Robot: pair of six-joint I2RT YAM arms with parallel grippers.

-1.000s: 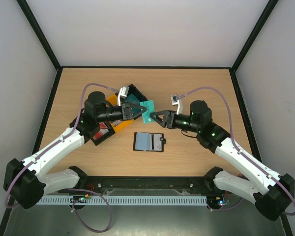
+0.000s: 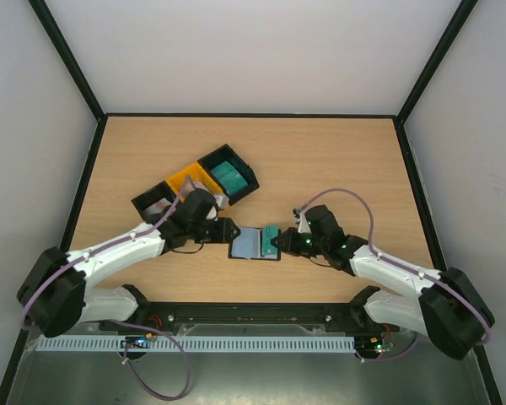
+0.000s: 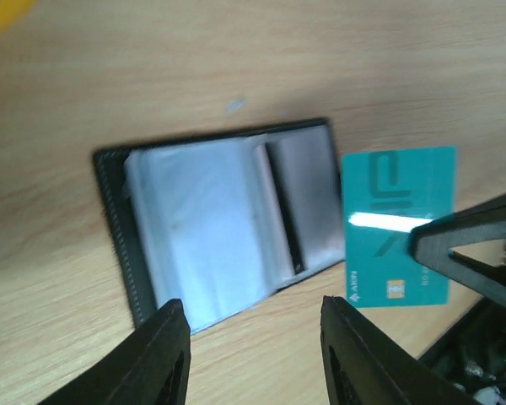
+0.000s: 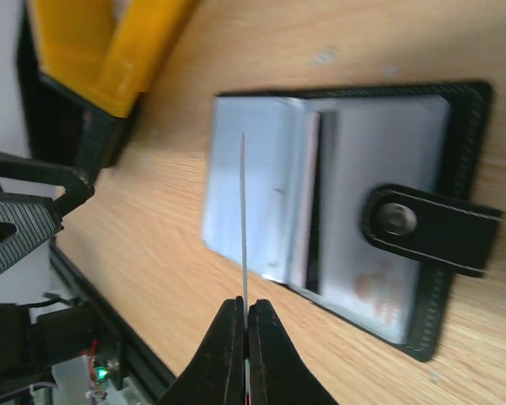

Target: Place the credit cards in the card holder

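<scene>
The teal credit card is held by my right gripper, which is shut on it; in the right wrist view the card is edge-on, a thin upright line above the fingertips. The card holder [image 2: 244, 242] lies open below, with a pale blue flap [image 3: 198, 228] and a slotted grey side [image 4: 371, 143]. The card hangs over or beside its right half. My left gripper stands open at the holder's near left, nothing seen between its fingers.
Behind the left arm are black and orange trays [image 2: 185, 177], one with teal cards [image 2: 229, 177]. The table [image 2: 337, 152] is clear at the back right.
Both grippers have come down toward the card holder. The card has moved from above the table behind the holder to over its right side, held by my right gripper, while my left is apart from it.
</scene>
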